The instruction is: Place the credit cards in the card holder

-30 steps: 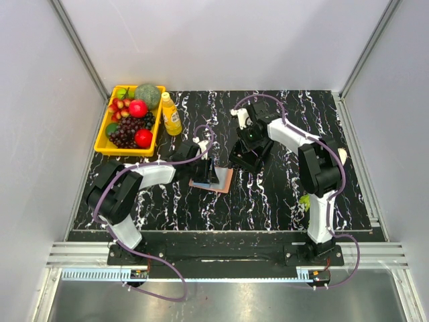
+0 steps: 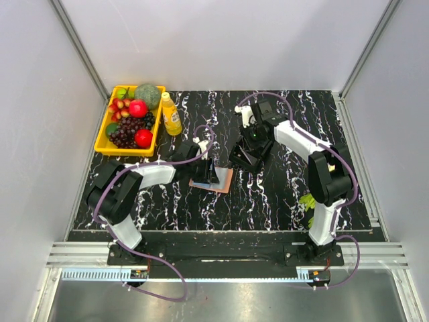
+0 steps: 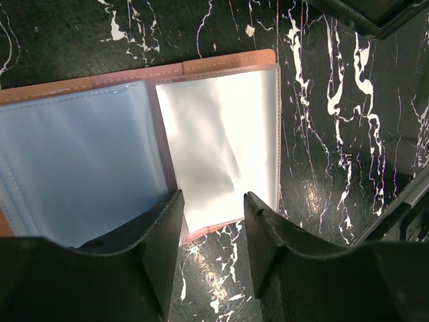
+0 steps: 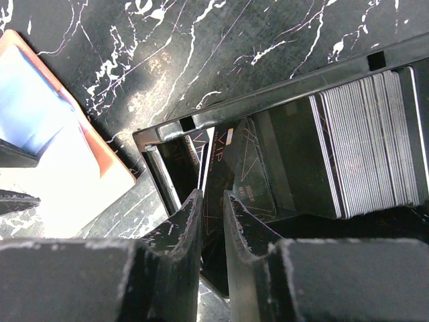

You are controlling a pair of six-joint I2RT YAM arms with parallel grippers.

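Note:
The card holder point(image 3: 221, 141), a flat open wallet with blue and white sleeves and orange edging, lies on the dark marble table. My left gripper hovers low over it, part open, with nothing seen between its fingers. To its right a black case point(image 4: 281, 92) holds a row of cards point(image 4: 365, 141) and some dark printed cards point(image 4: 234, 168) in its left part. My right gripper is over those dark cards, fingertips slightly apart; whether anything is between them is unclear.
A yellow basket point(image 2: 102, 145) of fruit and a yellow bottle point(image 2: 171, 117) stand at the back left. Green leaf-like items point(image 2: 307, 201) lie at the right, partly under the right arm. The front of the table is mostly clear.
The right arm has shifted slightly toward the right over the black case. The left arm and the card holder look unchanged.

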